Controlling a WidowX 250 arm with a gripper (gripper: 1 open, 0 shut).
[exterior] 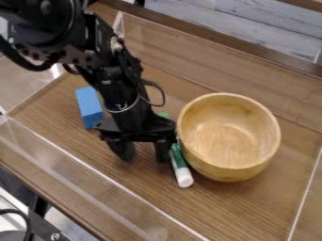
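Observation:
My black gripper (141, 149) is low over the wooden table at the centre, its fingers open. A white-and-green marker-like object (182, 168) lies beside the right finger, partly hidden by it, with more green showing behind the gripper. Whether the finger touches it I cannot tell.
A large pale wooden bowl (229, 133) stands just right of the gripper. A blue block (88, 106) sits to the left, behind the arm. The table's front left and right edge areas are mostly clear; a white wall or ledge is at the back.

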